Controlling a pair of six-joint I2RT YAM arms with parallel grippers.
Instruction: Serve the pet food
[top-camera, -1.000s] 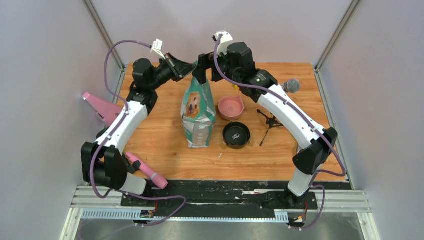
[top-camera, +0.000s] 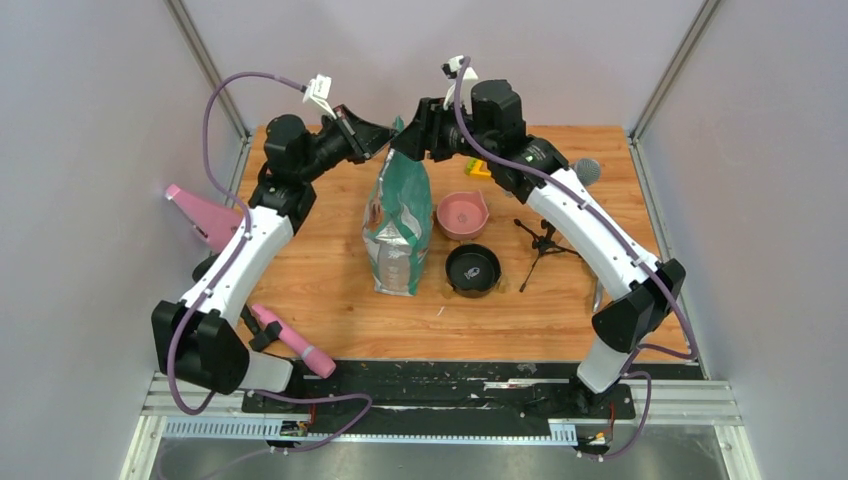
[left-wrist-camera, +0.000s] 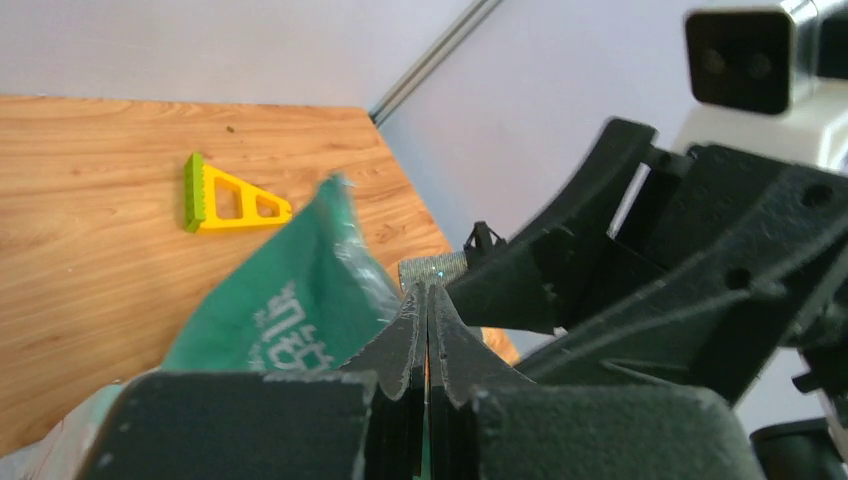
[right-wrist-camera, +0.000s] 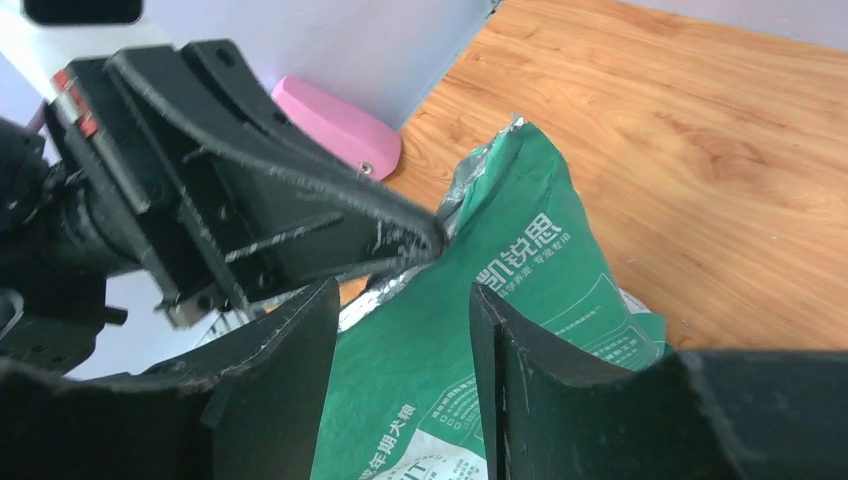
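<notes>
A tall green and silver pet food bag (top-camera: 398, 240) stands on the wooden table, its folded top edge rising between both grippers. My left gripper is shut at the bag's top in the left wrist view; whether any thin film is pinched there is hard to see. My right gripper is part open, its fingertips over the green bag top, beside the left gripper. A pink bowl (top-camera: 462, 213) and a black bowl (top-camera: 472, 268) sit right of the bag.
A yellow toy (left-wrist-camera: 240, 205), a black stand (top-camera: 543, 243) and a round grey-headed object (top-camera: 586, 170) lie at the right. Pink objects (top-camera: 205, 218) (top-camera: 300, 340) lie at the left. The front middle of the table is fairly clear.
The right arm moved slightly right. The left arm shifted slightly. The bag's upper part turned and creased differently, its printed picture no longer showing.
</notes>
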